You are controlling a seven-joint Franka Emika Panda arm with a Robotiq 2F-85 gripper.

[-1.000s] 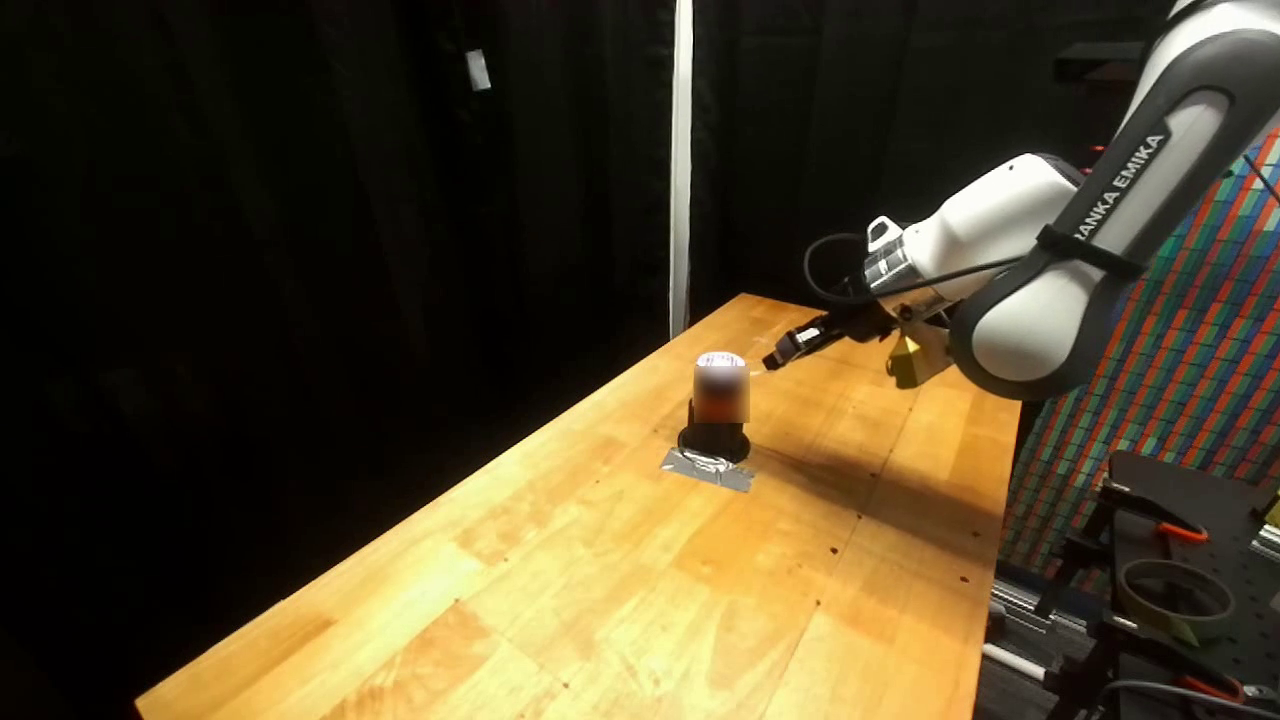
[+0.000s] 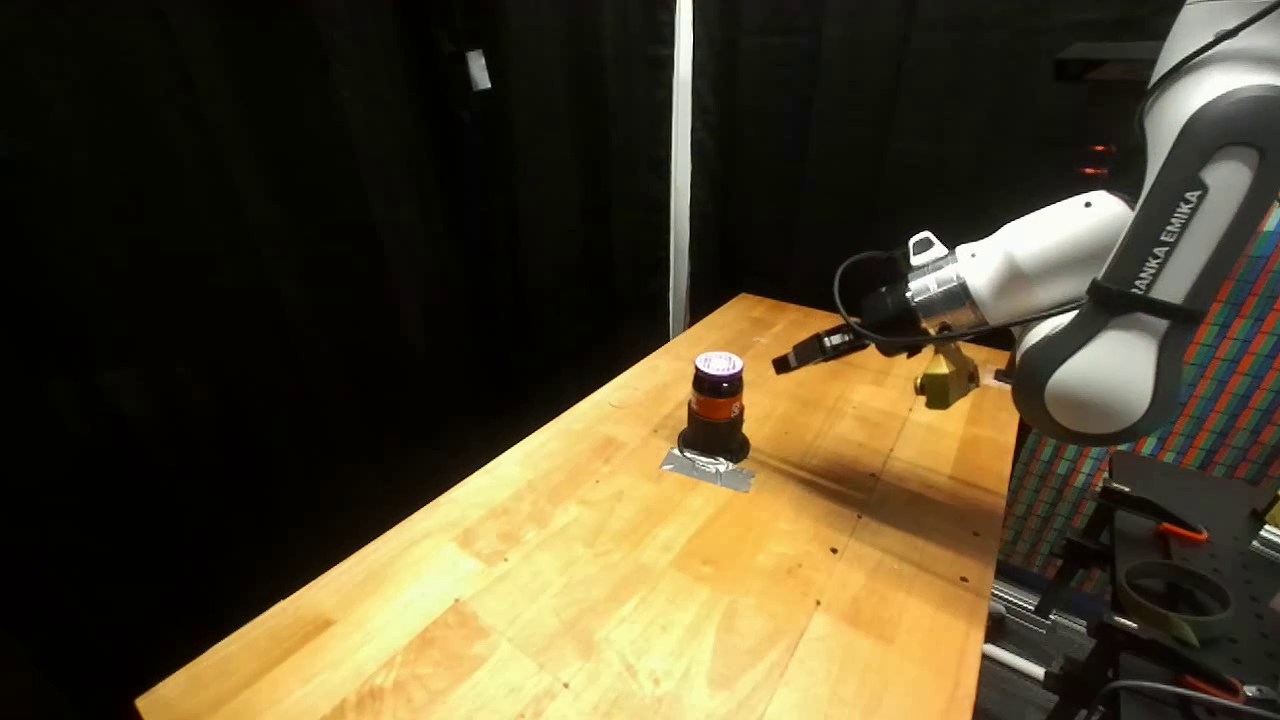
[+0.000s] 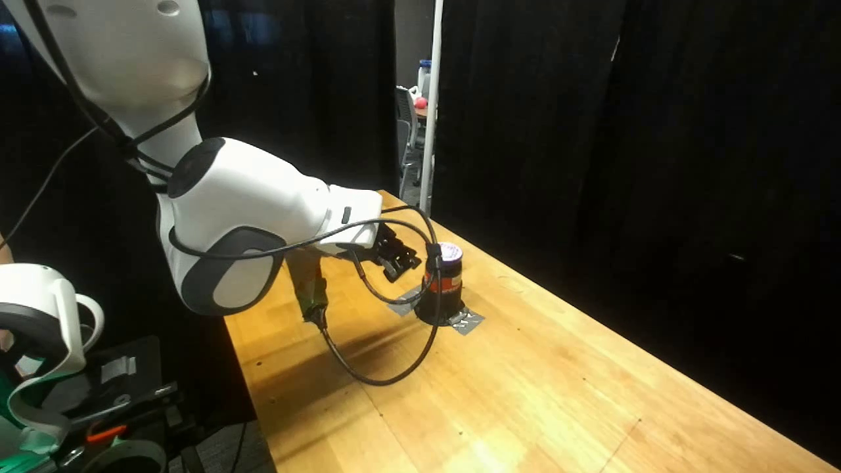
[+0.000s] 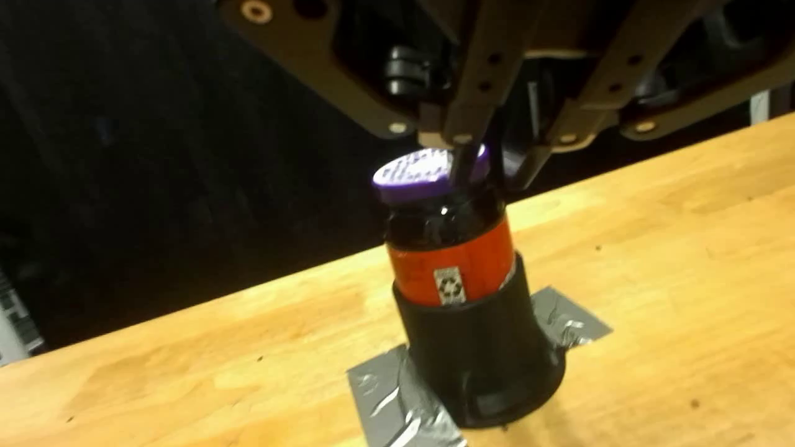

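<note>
A dark jar (image 2: 717, 386) with an orange label and a purple-rimmed white lid stands upright in a black holder (image 4: 477, 346). Silver tape (image 4: 566, 318) fixes the holder to the table. In exterior view 1 my gripper (image 2: 786, 361) hangs above the table, just right of the jar and apart from it, about level with its lid. The wrist view shows the gripper with a narrow dark gap between its fingertips, one of which overlaps the lid. No held thing is discernible there, and how far the fingers are closed is unclear.
The wooden table (image 2: 576, 564) is otherwise bare, with free room in front of the jar. A cable (image 3: 378, 382) loops down from the arm close to the holder. A black cart (image 2: 1182, 504) with tools stands beside the table's right edge.
The arm has shifted right, away from the jar, and its wrist sits at a flatter angle. The fingertips are slightly farther from the jar. Jar and holder stand where they were.
</note>
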